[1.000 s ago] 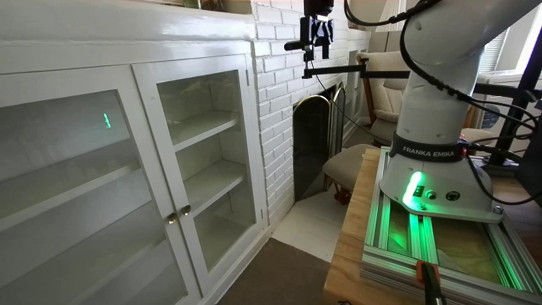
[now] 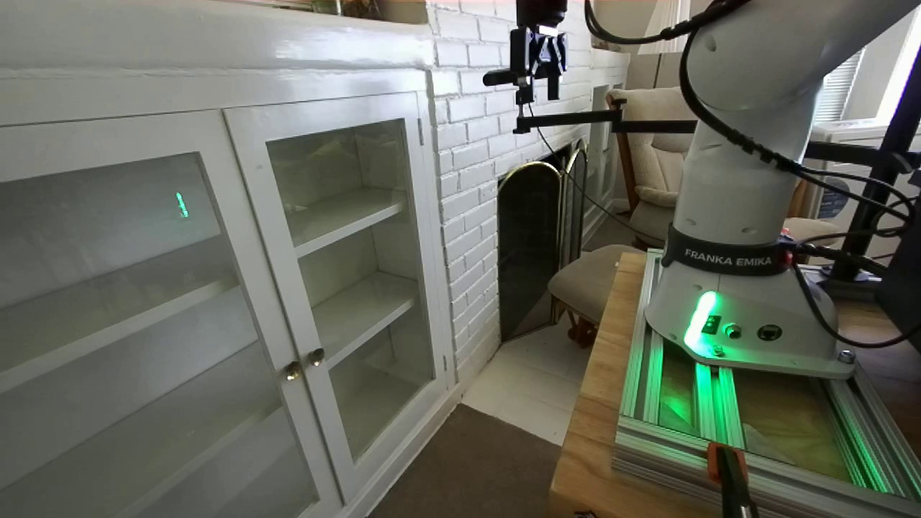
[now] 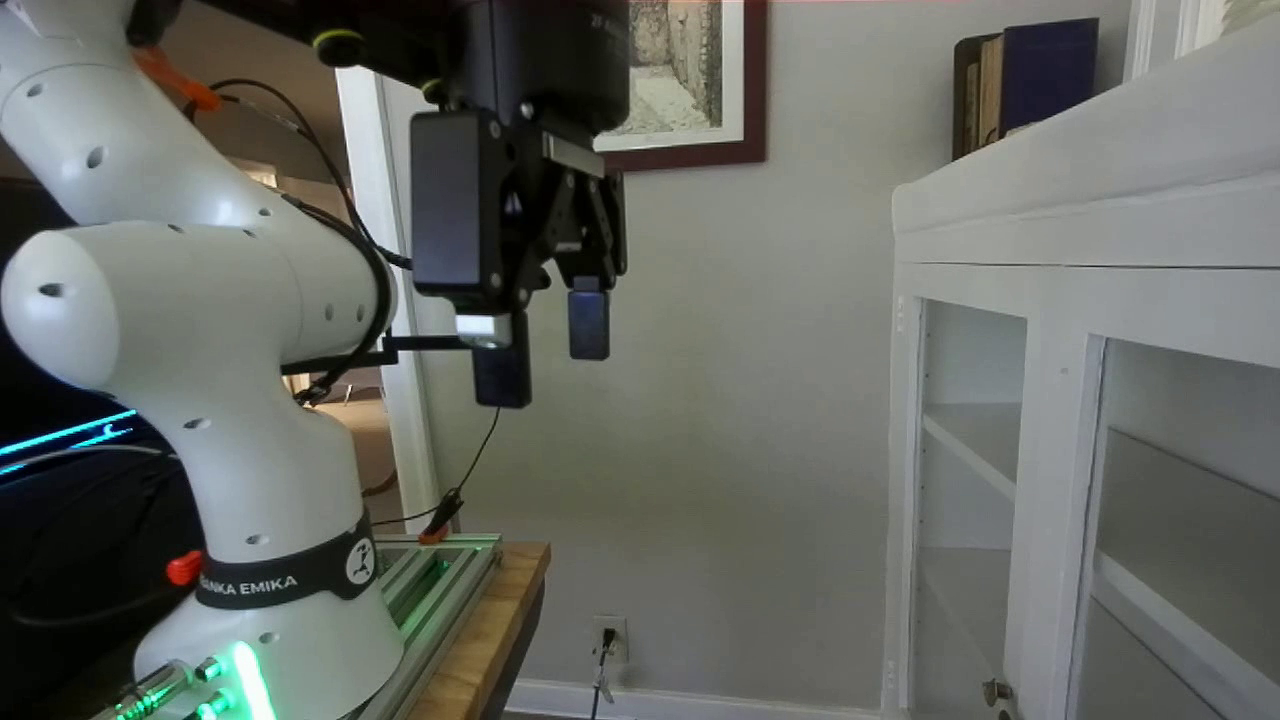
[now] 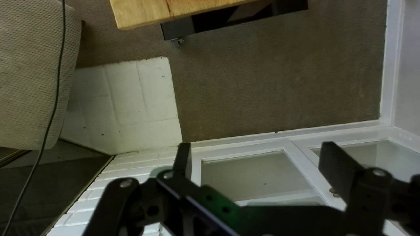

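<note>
My gripper is open, its two black fingers set wide apart with nothing between them. In exterior view 2 the gripper (image 3: 546,348) hangs in mid-air, pointing down, well apart from the white cabinet (image 3: 1062,480). Two glass-fronted doors line that cabinet; both look closed in exterior view 1, where the right door (image 2: 414,259) stands beside the left door (image 2: 246,285). Each carries a small brass knob (image 2: 316,355) near their meeting edges. Far below the fingers, the cabinet door (image 4: 291,157) and carpet show in the wrist view. The shelves behind the glass look empty.
A wooden table (image 2: 596,397) bears the arm's base. Beyond the cabinet are a white brick wall (image 2: 470,173), a fireplace screen (image 2: 528,250) and a cushioned footstool (image 2: 591,280). Bare carpet (image 4: 283,78) lies between table and cabinet. Books (image 3: 1044,78) stand on the ledge.
</note>
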